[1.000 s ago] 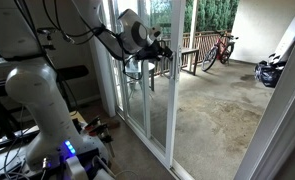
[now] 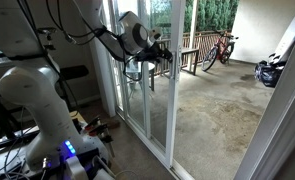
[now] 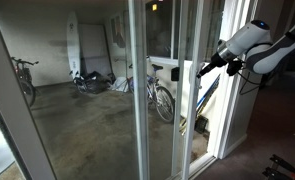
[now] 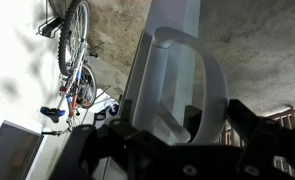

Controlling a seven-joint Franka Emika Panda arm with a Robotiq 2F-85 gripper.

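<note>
A tall sliding glass door with a white frame (image 2: 174,110) stands in front of the arm. In the wrist view, its pale looped handle (image 4: 182,85) reaches down into the space between my dark fingers, one on each side. My gripper (image 2: 167,58) is up at the door frame at handle height in exterior view 1. The second exterior view has the gripper (image 3: 201,70) close beside the frame as well. Whether the fingers press on the handle is not clear, as their tips are dark and partly hidden.
Beyond the glass lies a concrete floor (image 2: 217,120), with a red bicycle (image 2: 219,50) and a dark bag (image 2: 270,70) farther back. A white bicycle (image 3: 159,95) stands outside near the door. Open floor stretches past the doorway.
The gripper and wrist appear to have shifted very slightly to the right and down at the door frame. The door shows no clear movement.
</note>
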